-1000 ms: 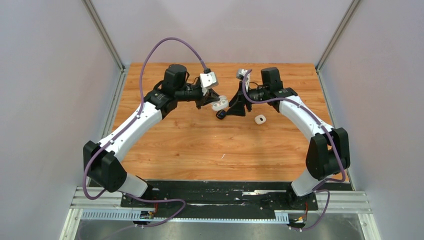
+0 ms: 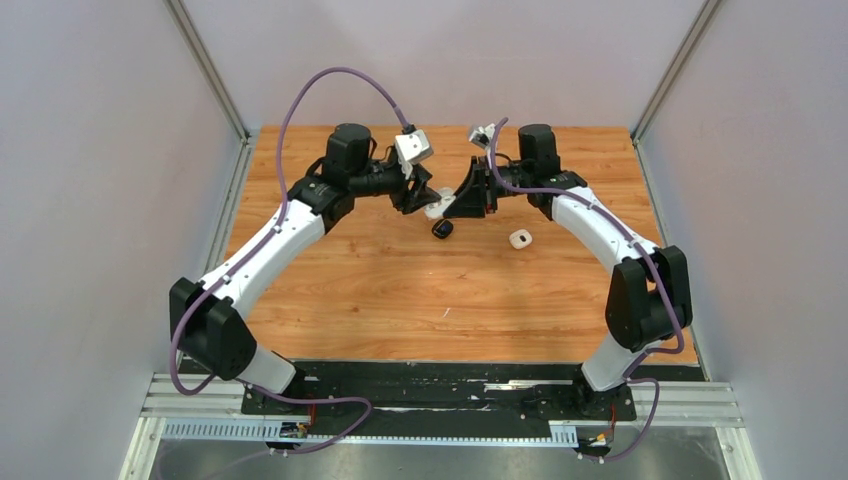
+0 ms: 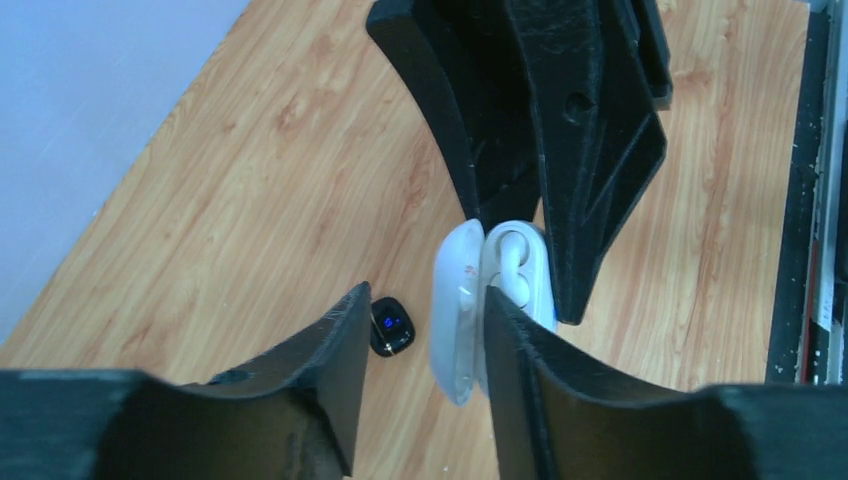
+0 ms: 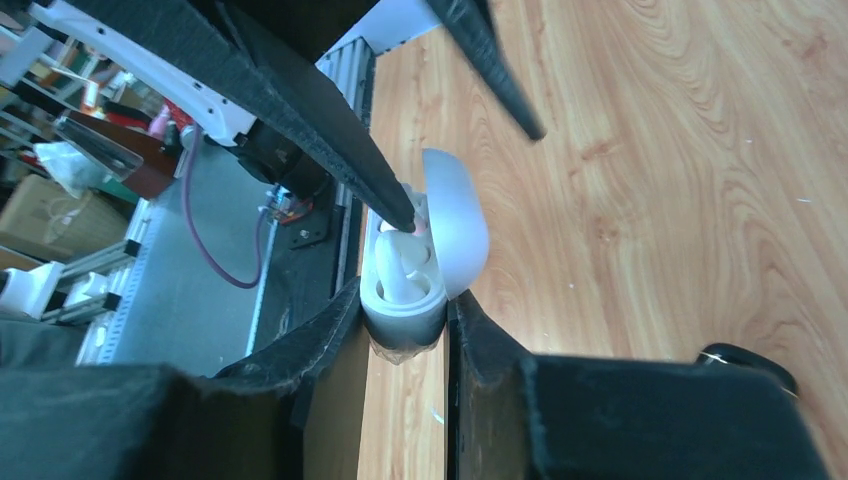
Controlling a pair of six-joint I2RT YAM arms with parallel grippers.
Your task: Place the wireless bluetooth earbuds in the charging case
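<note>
The white charging case (image 4: 403, 295) is held upright in my right gripper, which is shut on its end; its lid (image 4: 455, 220) stands open, and white earbud shapes show inside. In the left wrist view the case (image 3: 455, 310) sits between the dark right fingers and my left gripper. The left gripper stands part open, fingertips close beside the case; one dark finger reaches down into the case opening in the right wrist view. In the top view both grippers meet over the middle of the table.
A small black square object (image 2: 442, 229) lies on the wooden table (image 2: 400, 300) below the grippers, and a white square piece (image 2: 520, 239) lies to its right. The front of the table is clear.
Since a second ago my right gripper has moved up and back to the case, now gripping it. My left gripper has shifted slightly and its fingers stand apart around the case.
</note>
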